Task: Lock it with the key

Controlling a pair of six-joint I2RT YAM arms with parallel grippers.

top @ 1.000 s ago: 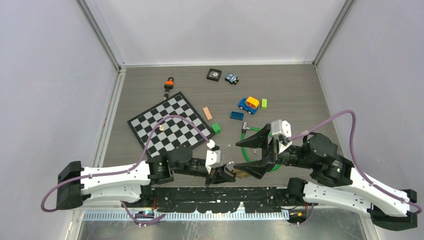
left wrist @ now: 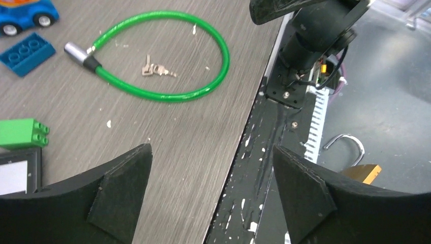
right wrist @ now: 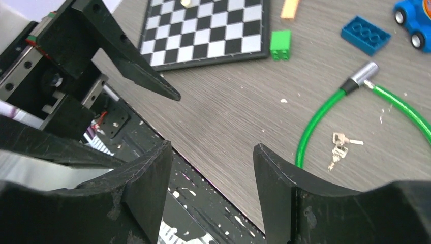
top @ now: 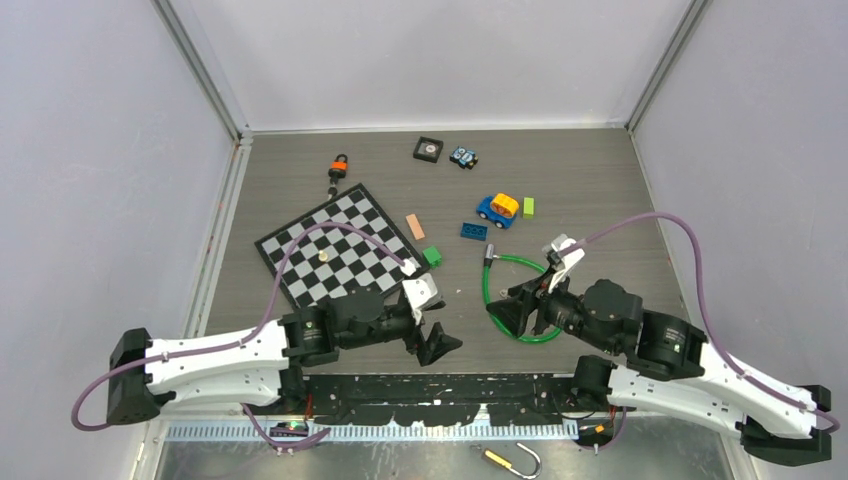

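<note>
A brass padlock with a long steel shackle (top: 510,462) lies down on the metal floor below the table's front edge, its yellow body (left wrist: 363,173) partly behind the right finger in the left wrist view. My left gripper (top: 436,338) hangs open over the front of the table, nothing between its fingers. My right gripper (top: 527,310) stands open to its right, also empty, near the green cable lock (top: 540,336). Small silver keys lie on the table inside the cable's loop, also visible in the right wrist view (right wrist: 339,147).
A checkerboard (top: 340,250) lies at the left, with toy bricks (top: 474,230), a blue toy car (top: 493,213) and small dark objects at the back. The dark rail along the front edge (top: 380,395) drops to the metal floor. Some bare table is free between the grippers.
The padlock was between the grippers a second ago, and now lies down on the floor. Both grippers have shifted slightly apart.
</note>
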